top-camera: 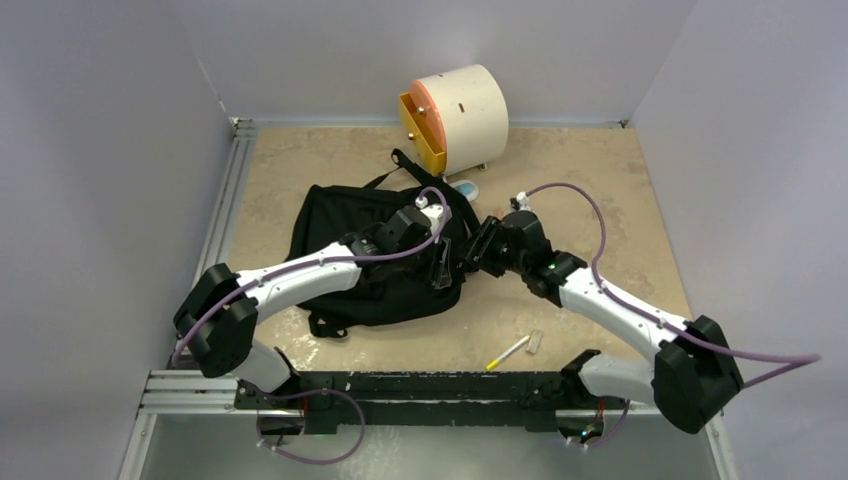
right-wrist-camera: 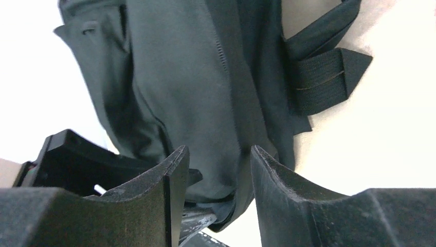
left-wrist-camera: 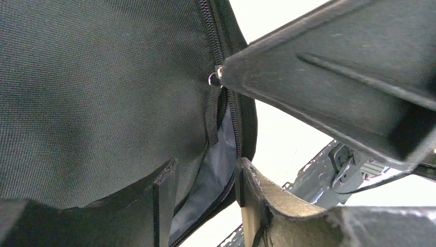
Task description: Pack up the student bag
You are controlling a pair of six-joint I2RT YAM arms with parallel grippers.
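The black student bag (top-camera: 345, 225) lies flat on the left and middle of the table. Above its right part hangs my left gripper (top-camera: 440, 272), open. In the left wrist view, a partly unzipped gap with grey lining (left-wrist-camera: 222, 152) shows between and beyond its fingers, and a zipper pull (left-wrist-camera: 213, 110) hangs at the top of that gap. A dark finger of my right gripper overlaps the pull's metal end there; contact is hard to judge. At the bag's right edge my right gripper stands open, black fabric beneath it, nothing visibly gripped.
Behind the bag stands a white drum-shaped cabinet (top-camera: 470, 115) with its yellow drawer (top-camera: 422, 135) pulled out. A small blue-and-white item (top-camera: 465, 188) lies beside it. At the front are a yellow-ended marker (top-camera: 508, 352) and a pale small block (top-camera: 534, 342). The table's right side is clear.
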